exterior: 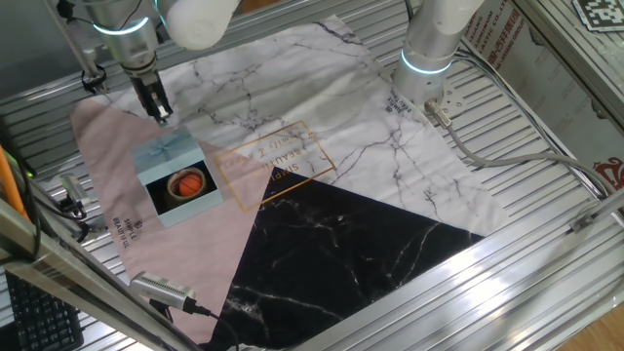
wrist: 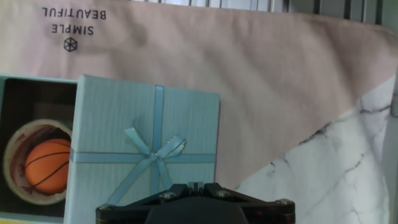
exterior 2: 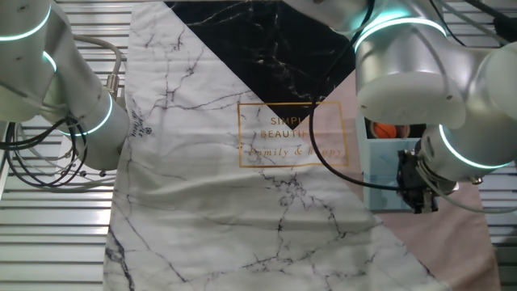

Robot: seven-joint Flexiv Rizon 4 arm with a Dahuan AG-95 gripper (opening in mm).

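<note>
A light-blue gift box (exterior: 190,207) sits on the pink part of the cloth, partly uncovered. Its lid (wrist: 115,115), tied with a ribbon bow (wrist: 154,157), covers one side of the opening. Inside the uncovered part, an orange basketball-patterned ball (wrist: 48,167) rests within a round tape-like ring (wrist: 15,165). My gripper (exterior: 164,119) is beside the lid's end of the box, on the side away from the ball. In the wrist view its fingertips meet at the bottom centre, near the lid's edge, with nothing visible between them. Exterior view 2 shows the arm hiding part of the box.
The marble-patterned cloth (exterior: 390,146) is clear across its white and black parts. My own arm's base (exterior: 426,73) stands at the far right edge. A small camera-like device (exterior: 163,290) with a cable is at the near left, beside a metal frame post.
</note>
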